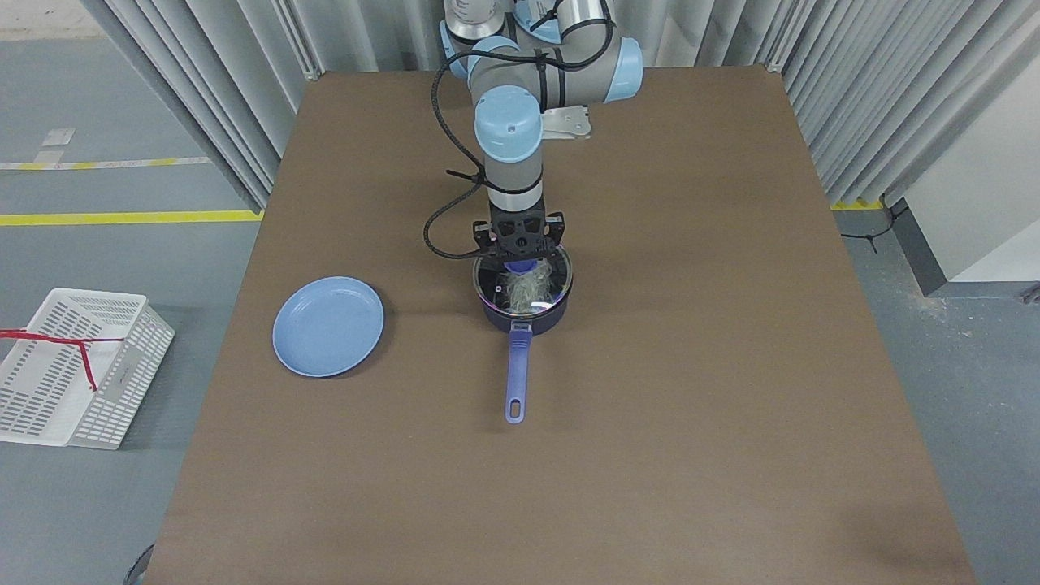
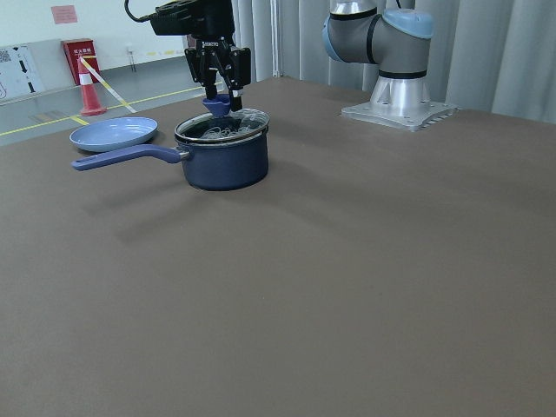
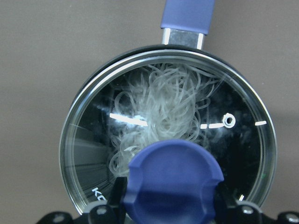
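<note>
A dark blue saucepan (image 2: 224, 169) stands on the table, its handle (image 1: 517, 379) toward the front. Its glass lid (image 3: 238, 149) sits on the rim, with pale noodle-like strands visible beneath. My gripper is directly over the lid, shut on the blue lid knob (image 3: 174, 170), one finger on each side; in the left view the knob (image 2: 217, 104) appears between the fingertips. The front view shows the gripper's housing over the rear half of the pan, hiding the fingers.
A blue plate (image 1: 327, 327) lies left of the pan. The table (image 1: 702, 409) is otherwise clear, especially right and front. The arm's base is at the back. A white basket (image 1: 117, 390) is on the floor at left.
</note>
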